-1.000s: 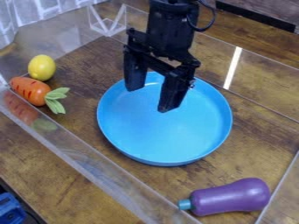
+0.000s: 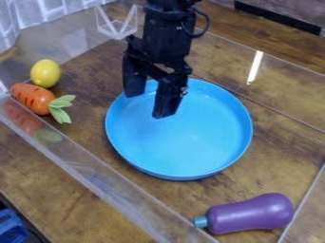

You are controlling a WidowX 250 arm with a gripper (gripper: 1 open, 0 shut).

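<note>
My black gripper (image 2: 150, 93) hangs over the upper left part of a blue plate (image 2: 178, 140) in the camera view, its two fingers apart and pointing down, with nothing visible between them.
A toy carrot (image 2: 36, 98) and a yellow egg-shaped toy (image 2: 46, 73) lie at the left. A purple eggplant toy (image 2: 250, 213) lies at the lower right. Clear walls run along the left and front. Bare wooden table shows at the right and upper left.
My gripper has moved a little to the left and up in the picture, and its fingers look a bit closer together. The toys and plate have not moved.
</note>
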